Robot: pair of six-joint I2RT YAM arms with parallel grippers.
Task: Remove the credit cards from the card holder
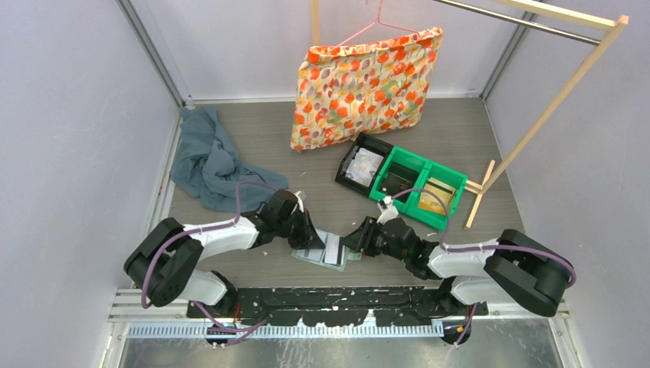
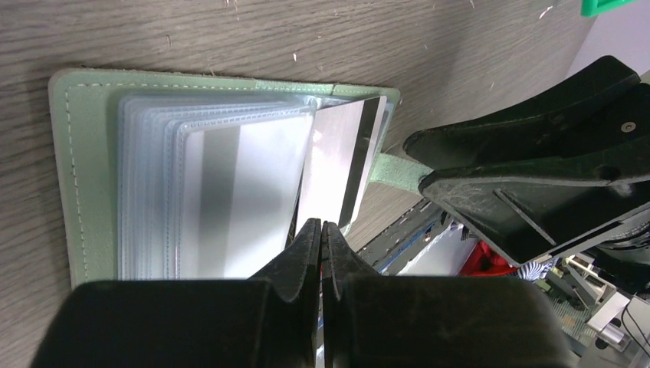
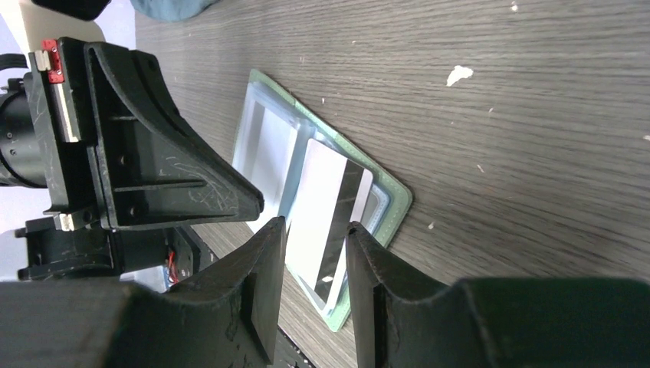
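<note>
The green card holder (image 2: 84,176) lies open on the table with clear sleeves (image 2: 230,192). A white card with a dark stripe sits in its right side, also seen in the right wrist view (image 3: 314,215). My left gripper (image 1: 306,238) is over the holder's left part; in the left wrist view its fingertips (image 2: 320,230) meet at the card's lower left, shut with nothing visible between them. My right gripper (image 1: 360,238) is at the holder's right end, its fingers parted around the card's near part in its wrist view; whether they touch it I cannot tell.
Green and black bins (image 1: 429,169) stand at the back right. A blue-grey cloth (image 1: 207,161) lies at the left, and a patterned bag (image 1: 360,84) hangs at the back. The table between them is clear.
</note>
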